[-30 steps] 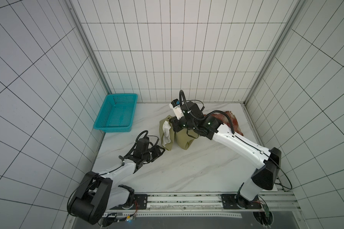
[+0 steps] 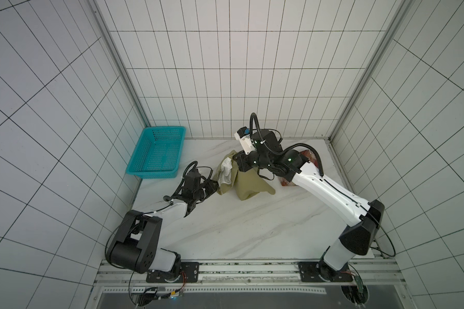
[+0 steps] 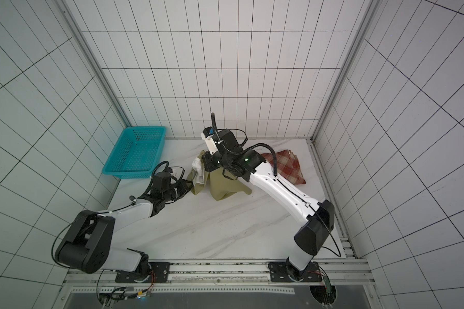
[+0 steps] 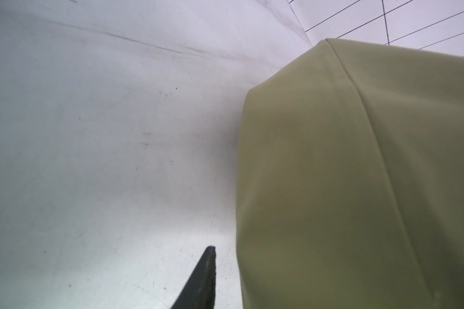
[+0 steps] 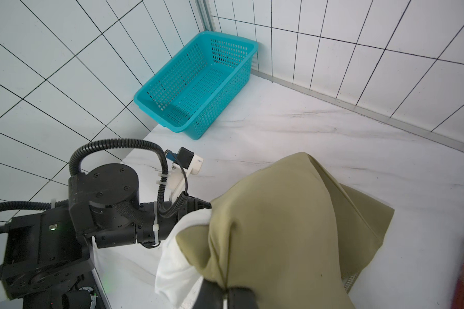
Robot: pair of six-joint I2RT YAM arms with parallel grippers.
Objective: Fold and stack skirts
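Note:
An olive skirt (image 2: 252,188) with a white part (image 5: 175,262) is lifted off the table at one end, its lower part lying on the marble table (image 2: 226,231). My right gripper is shut on the skirt's bunched top, in midair at the centre. My left gripper (image 2: 211,186) is low at the skirt's left side; in the left wrist view a dark finger (image 4: 201,278) shows beside the olive cloth, and how wide the fingers stand is unclear.
A red plaid cloth (image 3: 288,167) lies at the right, partly behind my right arm. An empty teal basket (image 3: 134,152) sits at the back left. The front of the table is clear.
My right gripper has risen and moved slightly right, lifting the olive skirt. My left gripper has moved toward the back, up against the skirt's left side.

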